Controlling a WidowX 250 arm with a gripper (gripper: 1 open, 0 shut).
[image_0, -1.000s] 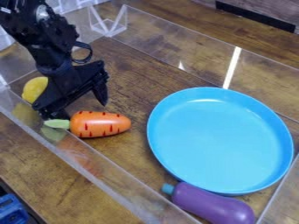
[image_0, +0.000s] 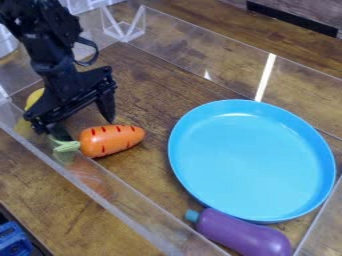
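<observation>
A black gripper (image_0: 74, 105) reaches down from the upper left, low over the wooden surface just above an orange toy carrot (image_0: 112, 139) with a pale green top. A yellow object (image_0: 32, 98) is partly hidden behind the gripper. The dark fingers overlap and blend with the shadow, so their opening is unclear. A blue plate (image_0: 251, 118) lies to the right of the carrot.
A purple toy eggplant (image_0: 241, 234) lies below the plate at the bottom right. Clear tray walls border the wooden floor on the near left and right. The area behind the carrot is bare.
The gripper has shifted slightly left, covering more of the yellow object. The plate and eggplant look essentially unmoved, but the carrot has turned slightly.
</observation>
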